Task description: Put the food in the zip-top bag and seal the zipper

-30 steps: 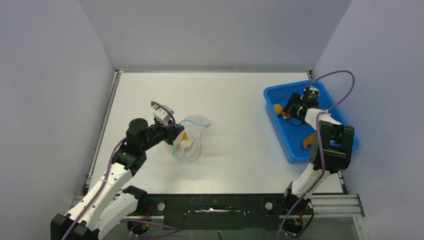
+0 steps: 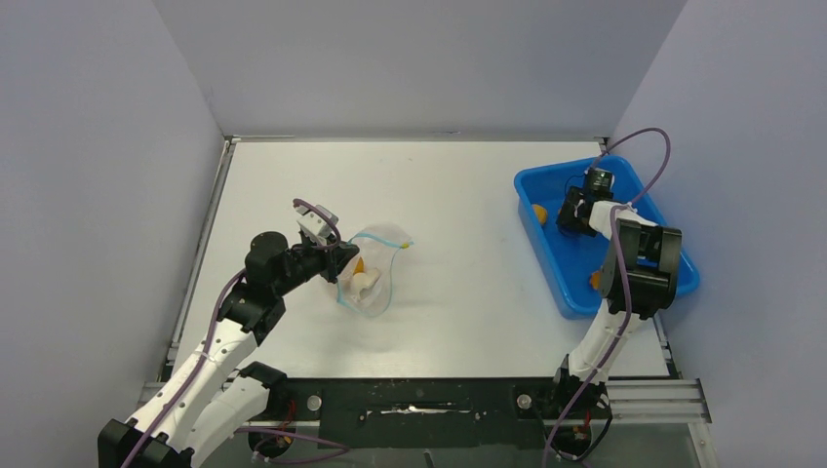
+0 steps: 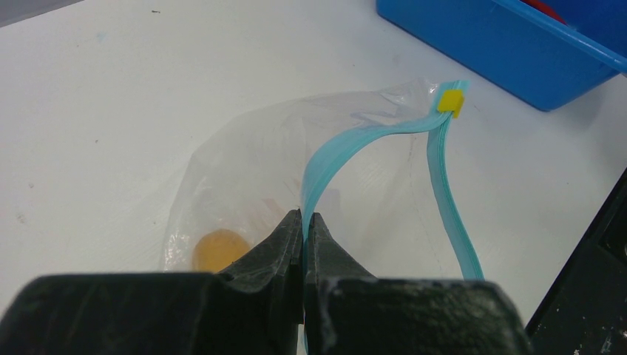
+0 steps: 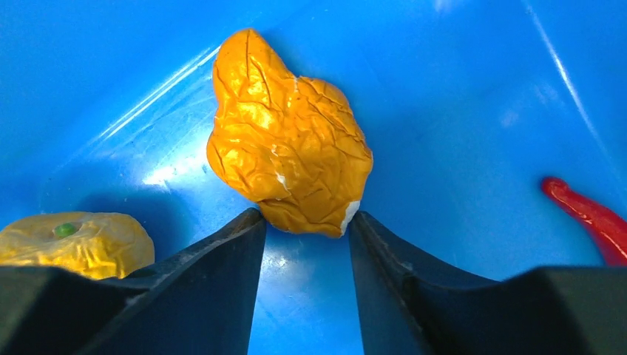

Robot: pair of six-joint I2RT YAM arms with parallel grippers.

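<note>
The clear zip top bag [image 2: 385, 305] lies mouth open on the table, with a teal zipper strip [image 3: 341, 149] and a yellow slider [image 3: 450, 102] at its far corner. My left gripper is shut on the near part of that strip. Inside the bag show a round orange food [image 3: 220, 250] and a pale piece [image 2: 365, 282]. Over the blue bin, my right gripper has its fingers apart, their tips at either side of the lower end of a crinkled orange food piece [image 4: 288, 140]. Whether they grip it is unclear.
The blue bin [image 2: 549, 266] stands at the table's right. In it lie a yellow-orange food with a green spot [image 4: 89, 244], a red pepper-like piece [image 4: 591, 214] and another orange piece [image 2: 595, 280], partly under the arm. The middle of the table is clear.
My right arm has shifted slightly within the bin, and the orange piece at its gripper's fingertips is now mostly hidden from above. The left arm and the bag have stayed still.
</note>
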